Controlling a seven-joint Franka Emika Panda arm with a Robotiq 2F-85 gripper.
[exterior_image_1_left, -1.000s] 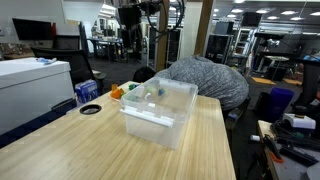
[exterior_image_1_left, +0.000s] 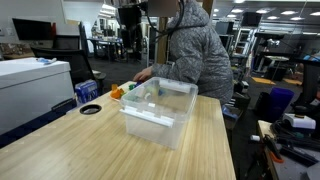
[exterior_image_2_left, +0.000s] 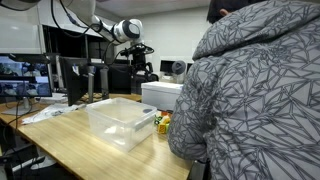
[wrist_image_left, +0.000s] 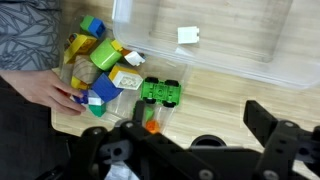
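Note:
My gripper stands open in the wrist view, its two dark fingers far apart with nothing between them. Exterior view 1 has the gripper (exterior_image_1_left: 130, 42) high above the table, behind the clear plastic box (exterior_image_1_left: 150, 130). Seen from the wrist, a green toy block (wrist_image_left: 160, 91) lies outside the box, close to a group of coloured blocks, among them a blue block (wrist_image_left: 103, 89) and a green block (wrist_image_left: 104, 54). Inside the clear box (wrist_image_left: 240, 68) is a small white piece (wrist_image_left: 188, 35). The gripper touches none of these.
A person's hand (wrist_image_left: 38, 90) reaches in beside the coloured blocks; the person's patterned grey jacket (exterior_image_2_left: 255, 100) fills much of exterior view 2. A black ring-shaped object (exterior_image_1_left: 90, 109) and a blue box (exterior_image_1_left: 87, 92) sit at the table's left. The table front (exterior_image_1_left: 80, 155) is clear.
The person in the grey jacket has risen and leaned left over the far side of the box, a hand coming near the blocks. The arm and the box look unmoved.

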